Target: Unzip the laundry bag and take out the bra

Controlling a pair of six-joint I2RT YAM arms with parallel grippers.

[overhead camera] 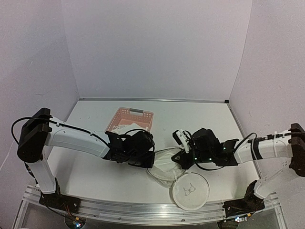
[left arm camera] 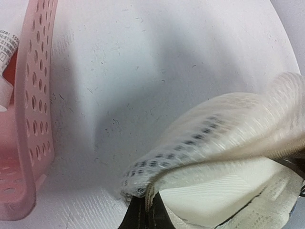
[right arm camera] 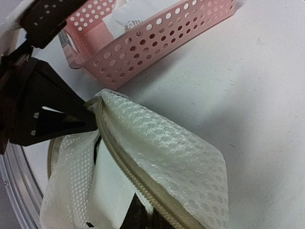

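Note:
The white mesh laundry bag (overhead camera: pixel 164 177) lies at the front middle, its round end (overhead camera: pixel 190 191) printed with a bra outline. Its beige-zipped mouth gapes between my grippers. In the left wrist view, my left gripper is shut on the bag's edge at one end of the opening. On the other side, my right gripper is shut at the zipper edge (right arm camera: pixel 128 164); what exactly is pinched is partly hidden. A white ribbed bra (right arm camera: pixel 108 183) shows inside the mouth.
Behind my left gripper stands a pink perforated basket (overhead camera: pixel 119 116) with white cloth and a labelled item (left arm camera: pixel 6 46) in it. The table (overhead camera: pixel 190 114) is clear at the back and right.

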